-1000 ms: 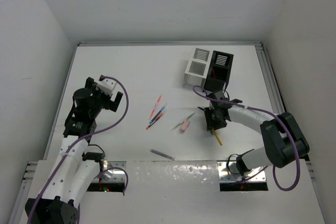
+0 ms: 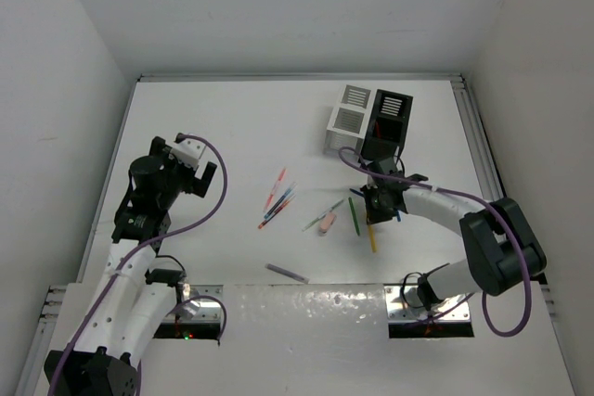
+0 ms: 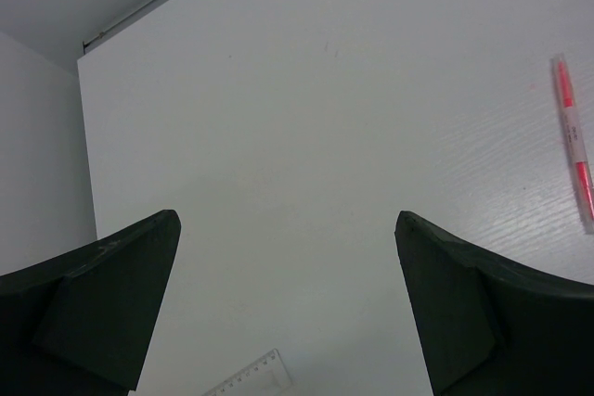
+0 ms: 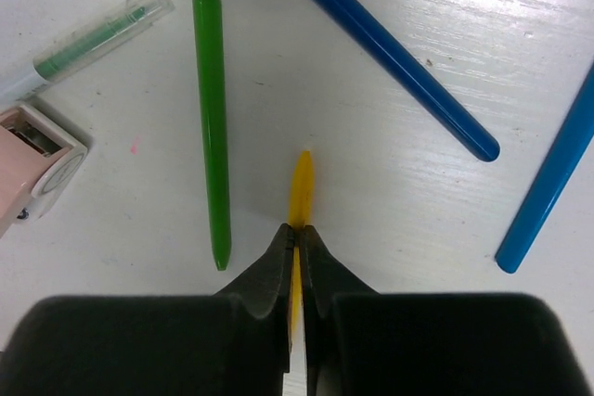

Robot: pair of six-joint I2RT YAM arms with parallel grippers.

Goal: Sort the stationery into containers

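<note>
In the right wrist view the two fingertips of my right gripper are nearly together over a yellow stick [image 4: 302, 183]. Yellow shows in the narrow gap; whether the fingers grip it or merely straddle it, I cannot tell. A green stick [image 4: 213, 127] lies apart, to their left in that view, with two blue sticks [image 4: 390, 53] [image 4: 552, 173] to the right. My left gripper stands wide open, empty, above bare table. White [image 2: 349, 120] and black [image 2: 388, 118] containers stand at the back, an orange-red item inside the black one.
Several pens, including a red one [image 2: 276, 188], lie mid-table. Close to the green stick are a green-and-clear pen [image 2: 322, 216] and a pink sharpener-like item [image 2: 327, 223]. A ruler [image 2: 287, 273] lies by the front edge. The table's left half is largely clear.
My right gripper has shifted slightly left. The yellow stick has swung from slanted to nearly straight front-to-back, and the green stick now shows separately on its left. The left arm is still.
</note>
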